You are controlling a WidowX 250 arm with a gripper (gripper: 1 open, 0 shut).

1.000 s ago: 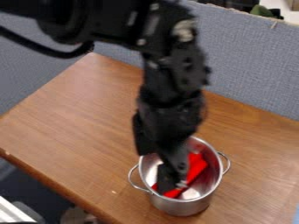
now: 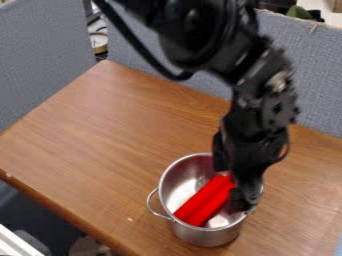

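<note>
A steel pot (image 2: 187, 225) with loop handles stands on the wooden table near the front right. Inside it lies a red elongated object (image 2: 203, 200). My black gripper (image 2: 233, 183) is over the pot's right side, its fingers open, close to the red object and partly hiding the pot's right rim. Whether a finger touches the red object is hard to tell.
The wooden table (image 2: 94, 130) is clear to the left and behind the pot. Grey padded panels (image 2: 40, 60) border it at the left and back. The table's front left edge drops to a darker area with white items.
My arm and gripper have moved up the picture and to the right, uncovering more of the pot and the red object, which stays in the pot.
</note>
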